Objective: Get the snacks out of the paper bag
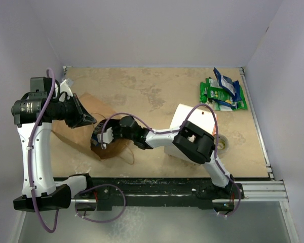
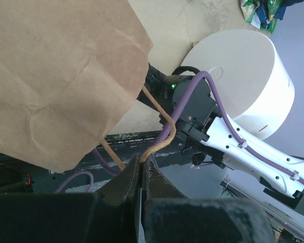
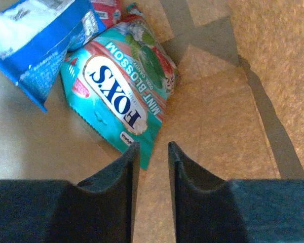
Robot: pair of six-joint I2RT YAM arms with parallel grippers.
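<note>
The brown paper bag (image 1: 83,134) lies on its side at the table's left, its mouth facing right. My left gripper is shut on the bag's twisted cord handle (image 2: 164,139). Inside the bag, my right gripper stands partly open, with no snack gripped between its fingertips. Just beyond them lies a teal Fox's packet (image 3: 119,93), its lower corner close to the left fingertip. Beside it are a blue packet (image 3: 43,43) and part of a red one (image 3: 106,11). From the top view the bag's inside is mostly hidden.
Green packets (image 1: 218,93) and a blue packet (image 1: 224,82) are piled at the back right. A white cylinder (image 1: 182,119) lies on its side by the right arm, with a round roll (image 1: 222,144) to its right. The table's back middle is clear.
</note>
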